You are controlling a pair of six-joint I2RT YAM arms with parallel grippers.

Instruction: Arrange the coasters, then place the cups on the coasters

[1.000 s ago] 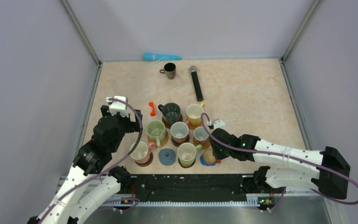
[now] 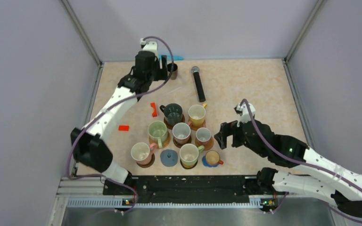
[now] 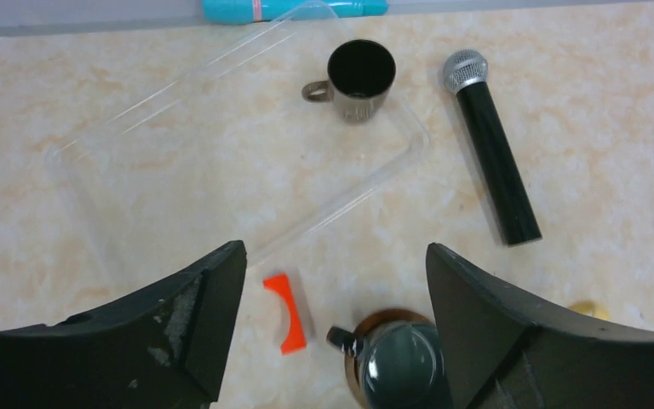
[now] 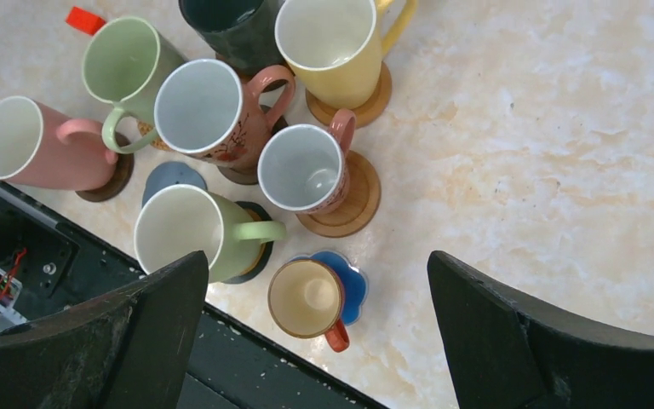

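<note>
A dark brown cup (image 3: 358, 109) stands upright near the back of the table, its handle pointing left. My left gripper (image 2: 161, 69) is close to this cup in the top view and partly covers it. The left wrist view shows the gripper's fingers (image 3: 196, 315) apart with no object between them. Among the cups at the front lies a bare grey-blue round coaster (image 2: 168, 158). Several other cups stand on coasters, including a small tan cup (image 4: 305, 300) on a blue coaster (image 4: 353, 287). Right of them my right gripper (image 2: 225, 135) is open and empty.
A clear tray (image 3: 341, 204) outlines the area around the brown cup. Right of it lies a microphone (image 3: 498, 162), with a blue bottle (image 3: 289, 10) behind. Red pieces (image 2: 153, 109) lie left of the cups. The table's right half is mostly bare.
My left arm has swung toward the back and right, from beside the front cups to the brown cup. My right gripper has backed away from the tan cup, up and to the right.
</note>
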